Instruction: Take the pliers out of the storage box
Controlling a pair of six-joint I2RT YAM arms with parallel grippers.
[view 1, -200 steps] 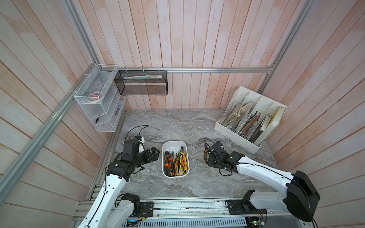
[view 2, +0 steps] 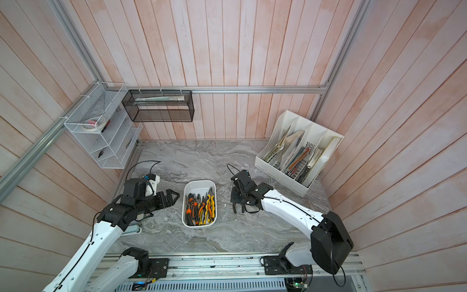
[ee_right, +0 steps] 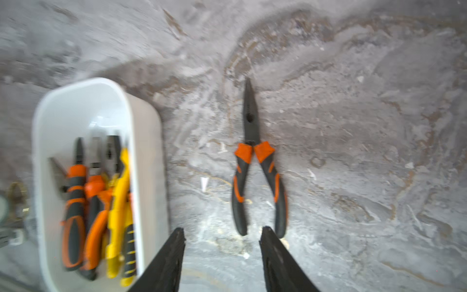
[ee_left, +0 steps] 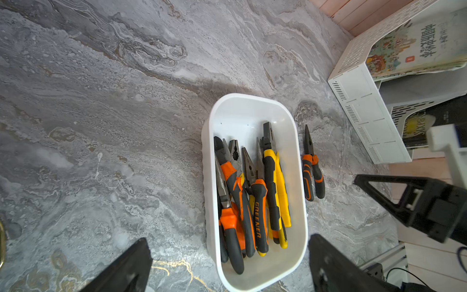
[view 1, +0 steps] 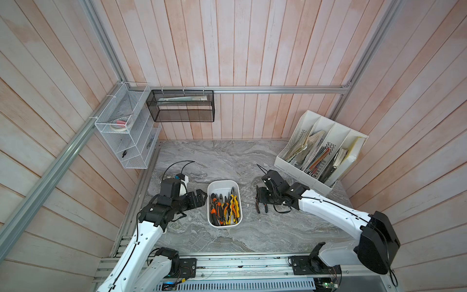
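Observation:
One pair of long-nose pliers [ee_right: 251,119] with black-and-orange handles lies on the marble table to the right of the white storage box [ee_left: 210,170], its nose toward the back and its handles spread. My right gripper is open over the handle end side, with clear space between its fingers. Inside the box are several more pliers [ee_left: 260,214], orange-black and yellow-black, crowded together. On the box's left, my left gripper [view 1: 200,198] hovers; the left wrist view has its fingers [ee_left: 129,270] wide apart with nothing held.
A white file holder [view 1: 304,168] with books and papers stands at the back right. White wire baskets [view 1: 127,131] and a black mesh basket [view 1: 181,116] hang on the rails. Bare table [view 1: 228,155] lies behind the box and in front of it.
The right arm has shifted left toward the box, and the loose pliers sit further left than a second ago, with more of them showing. My left arm has barely moved.

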